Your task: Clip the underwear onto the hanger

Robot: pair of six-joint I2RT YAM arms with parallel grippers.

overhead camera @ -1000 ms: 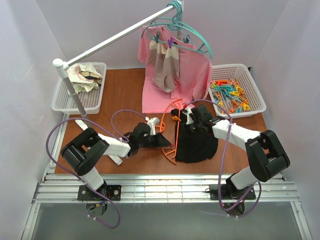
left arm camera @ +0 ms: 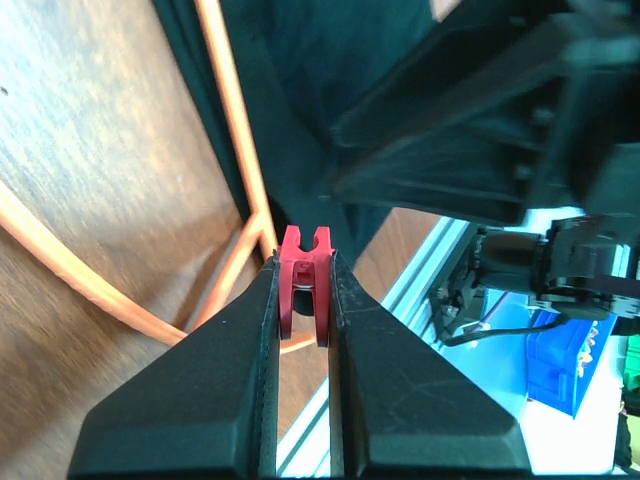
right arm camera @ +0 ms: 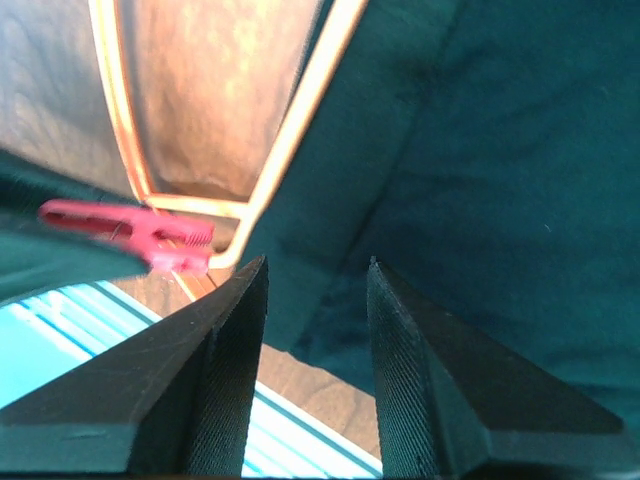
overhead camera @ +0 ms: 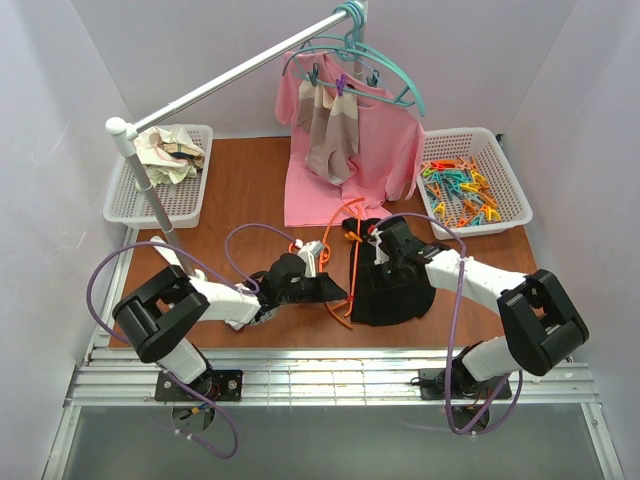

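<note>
Black underwear (overhead camera: 395, 295) lies on the wooden table under the right arm, an orange hanger (overhead camera: 354, 285) along its left edge. My left gripper is shut on a red clothespin, held at the hanger's lower part near the cloth edge; the pin also shows at left in the right wrist view (right arm camera: 170, 235). My right gripper is part open above the underwear, to the right of the hanger, with cloth seen beneath its fingers.
A basket of coloured clips (overhead camera: 500, 180) stands back right, a basket with cloth (overhead camera: 190, 200) back left. A rack (overhead camera: 230, 75) holds hangers and hung garments. A pink garment hangs over the table (overhead camera: 250, 170) between the baskets.
The left arm's wrist and forearm have shifted slightly while the gripper stays at the hanger. The right arm has shifted a little above the underwear.
</note>
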